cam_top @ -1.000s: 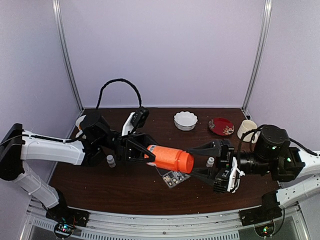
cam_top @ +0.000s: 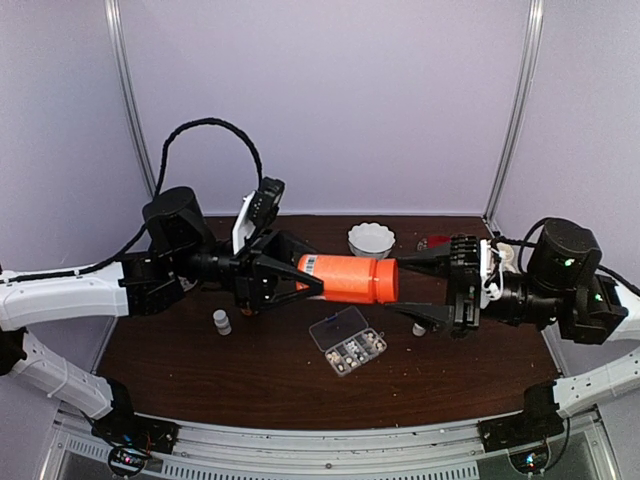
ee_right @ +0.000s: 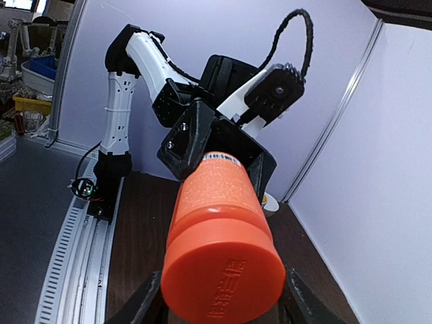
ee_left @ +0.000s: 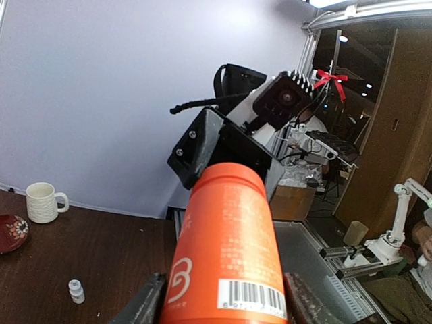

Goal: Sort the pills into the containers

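An orange bottle (cam_top: 345, 278) is held level above the table between my two arms. My left gripper (cam_top: 308, 280) is shut on its barcode-labelled base end, fingers (ee_left: 150, 297) pressed to its sides in the left wrist view. At the capped end, my right gripper (cam_top: 397, 288) has its fingertips on either side of the orange cap (ee_right: 223, 273), shut on it. Below on the table lies a clear pill box (cam_top: 355, 352), lid open, with several pills in its compartments. A small white bottle (cam_top: 222, 322) stands on the left.
A white bowl (cam_top: 371, 240) sits at the back. The red dish (ee_left: 12, 233) and white mug (ee_left: 43, 202) are partly hidden by my right arm in the top view. Another small white bottle (cam_top: 419, 329) is beneath the right gripper. The front of the table (cam_top: 250, 390) is clear.
Both arms have risen, with the bottle going up and slightly right and turning closer to level. The right gripper is still at the cap end. More of the pill box shows.
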